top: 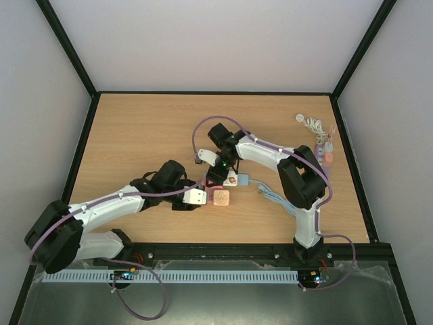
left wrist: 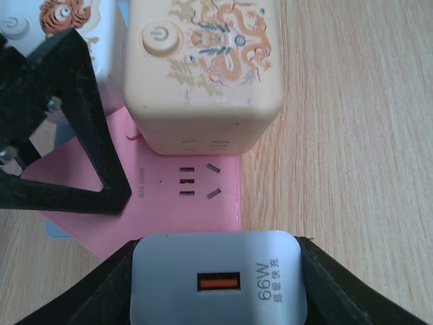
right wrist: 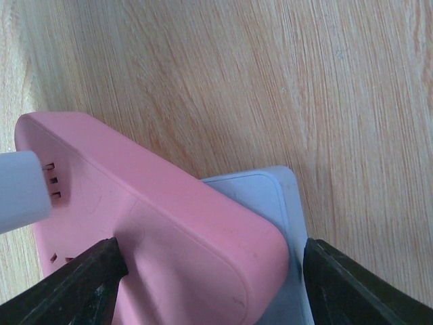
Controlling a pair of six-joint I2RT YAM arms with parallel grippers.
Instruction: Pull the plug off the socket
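Observation:
The pink socket (left wrist: 159,213) has a white plug marked 66W (left wrist: 169,274) at its near end in the left wrist view. My left gripper is shut on that plug, one finger against each side. In the right wrist view the plug's end (right wrist: 20,189) stands off the pink face, and dark slots or prongs show beside it. Around the socket's far corner my right gripper has its fingers apart, one over the pink face and one by a blue block (right wrist: 260,186). Whether it clamps the socket is unclear.
A cream dragon-print plug (left wrist: 203,74) and a white tiger-print plug (left wrist: 101,47) sit close to the left gripper. Blue cable (top: 274,196) runs to the right. A strip (top: 325,152) lies far right. Table left and behind is clear.

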